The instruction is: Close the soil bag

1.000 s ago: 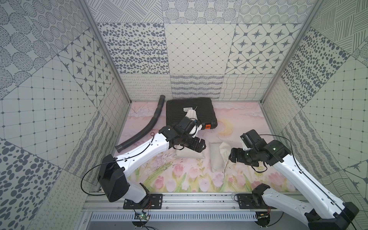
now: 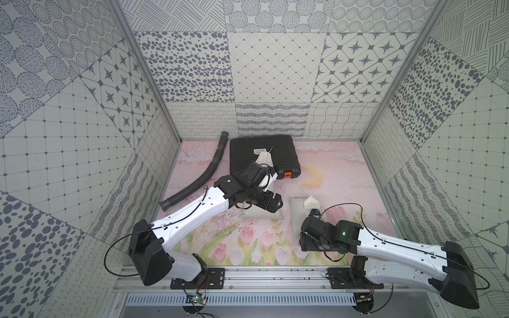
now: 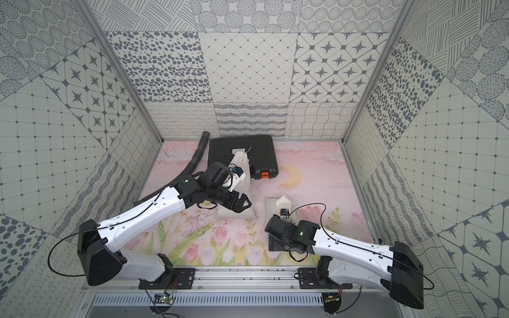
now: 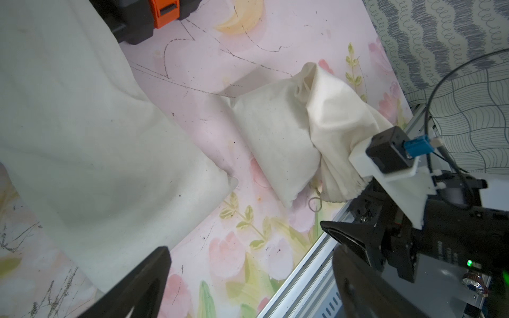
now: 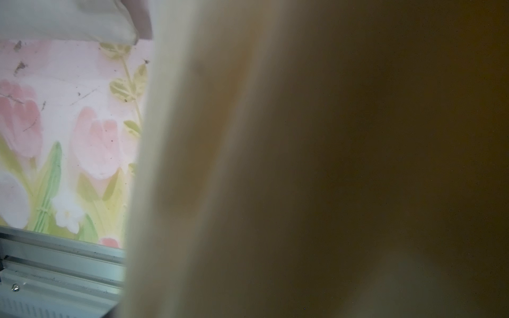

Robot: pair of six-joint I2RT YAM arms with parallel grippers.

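Observation:
A pale cloth bag (image 4: 281,140) lies on the right half of the table, its loose upper part folded over to the right. Beside and partly over that folded part is my right gripper (image 2: 307,244), low near the front edge; whether its fingers are apart is unclear. Blurred cloth (image 5: 275,159) fills most of the right wrist view and hides the right fingers. A second, larger pale bag (image 4: 106,159) lies to the left, with its narrow end on the black case. Over this one hangs my left gripper, open and empty, its fingers (image 4: 137,281) wide apart.
At the back stands the black case (image 2: 289,148) with an orange latch. A ribbed dark hose (image 2: 198,180) curves along the left side. Bare table (image 2: 339,164) shows at the back right, and a metal rail (image 2: 254,273) borders the front.
My right gripper has moved left and toward the front, from the right side of the right bag to over its front part. The left arm has hardly moved.

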